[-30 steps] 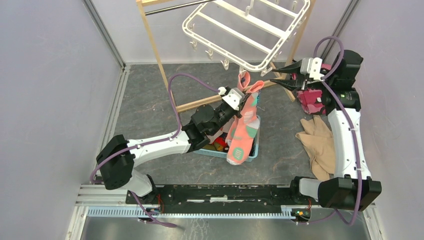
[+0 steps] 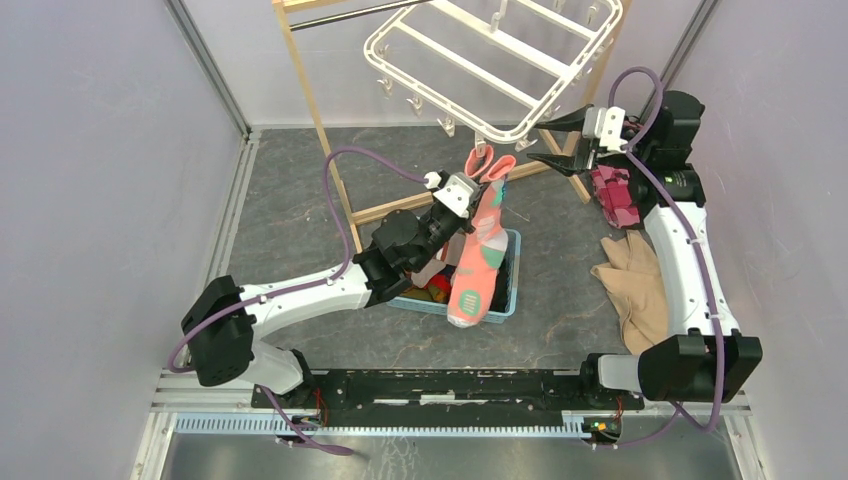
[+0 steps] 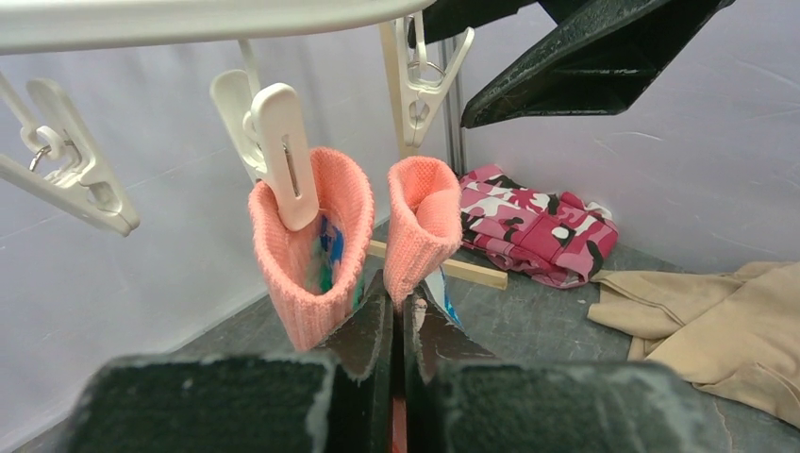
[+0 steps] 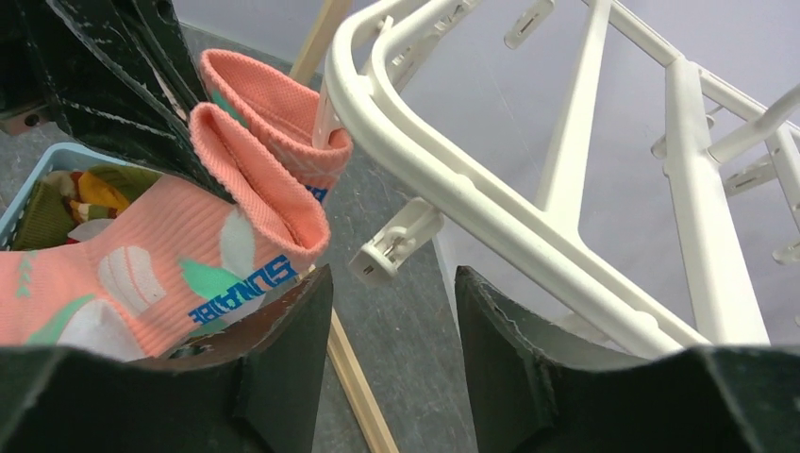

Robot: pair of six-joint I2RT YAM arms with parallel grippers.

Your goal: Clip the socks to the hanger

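Two coral socks with white and green patches show. One sock's cuff (image 3: 354, 203) has a white clip (image 3: 288, 160) of the hanger on its rim. My left gripper is shut on the other sock (image 2: 482, 250), just below its open cuff (image 4: 259, 184); the foot hangs down over the basket. The white hanger (image 2: 450, 105) is overhead. Beneath its near corner a free clip (image 4: 396, 243) points down, beside the held cuff and apart from it. My right gripper is open, its fingertips on either side of that clip's lower end, nothing gripped.
Below the socks stands a blue basket (image 2: 513, 275) holding more clothes. A wooden frame (image 2: 390, 207) runs behind the hanger. Tan cloth (image 2: 635, 290) and pink camouflage cloth (image 2: 614, 195) lie on the floor at the right. More clips (image 2: 415, 103) line the hanger's edge.
My right gripper has moved left and to the back, toward the hanger's corner, its fingers spreading wider. My left gripper and the held sock have shifted slightly left.
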